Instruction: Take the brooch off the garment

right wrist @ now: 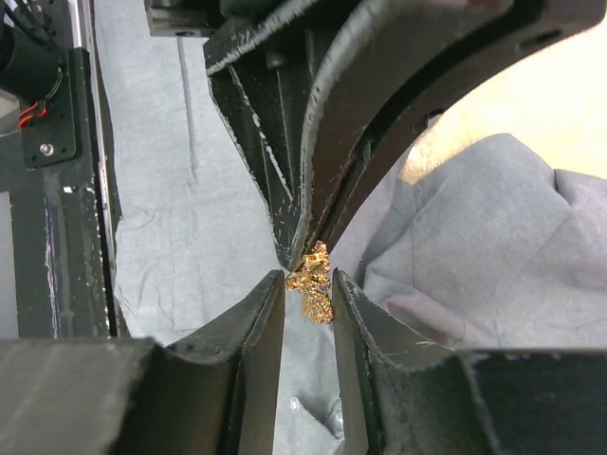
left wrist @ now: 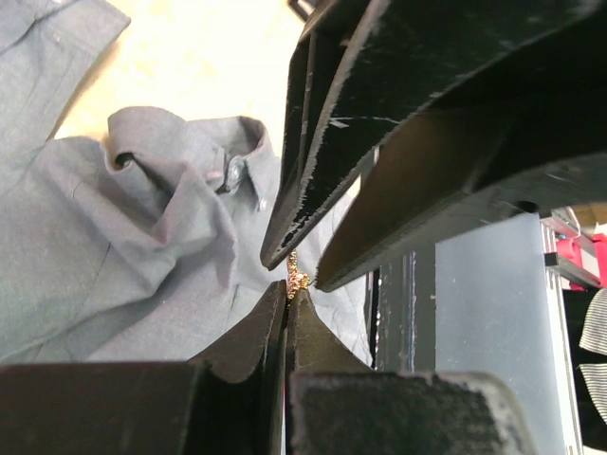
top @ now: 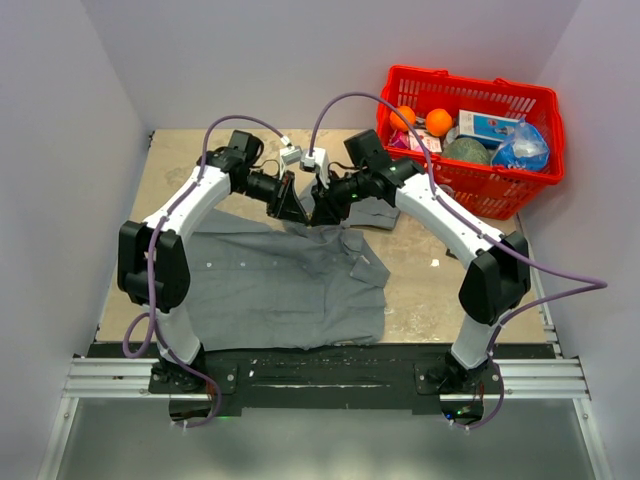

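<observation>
The small gold brooch [left wrist: 297,279] shows at the tips of my left gripper, which is shut on it. In the right wrist view the brooch [right wrist: 316,284] hangs from the left fingertips [right wrist: 296,258], its lower end in the gap of my right gripper. The right gripper stands part open, one finger on each side of the brooch. No cloth shows caught with it. The grey garment [top: 265,290] lies spread on the table below, rumpled beneath the grippers. From the top, the two grippers meet tip to tip and the brooch is hidden.
A red basket [top: 400,78] holding fruit, boxes and a blue bag stands at the back right. Bare table [top: 425,300] lies to the right of the garment. The two arms are close together over the garment's upper part.
</observation>
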